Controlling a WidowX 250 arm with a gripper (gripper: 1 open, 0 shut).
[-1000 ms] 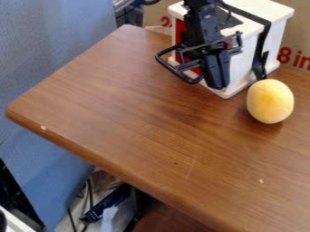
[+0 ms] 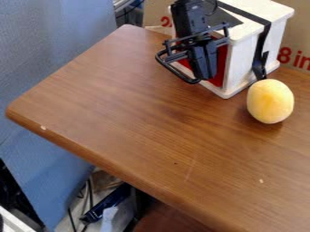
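My black gripper [image 2: 189, 56] hangs at the top of the view, against the front of a white box [image 2: 241, 54] with a red part [image 2: 218, 69] and black straps at the back of the table. Whether its fingers are open or shut is hard to tell. A yellow-orange round object [image 2: 270, 101] rests on the table to the right, apart from the gripper.
The wooden table [image 2: 145, 127] is clear across its middle and left. Its left edge drops off beside a blue padded surface [image 2: 43, 82]. A cardboard box [image 2: 296, 41] stands behind the white box.
Compared with a second ago, my gripper has shifted slightly left and up against the white box. The round object has not moved.
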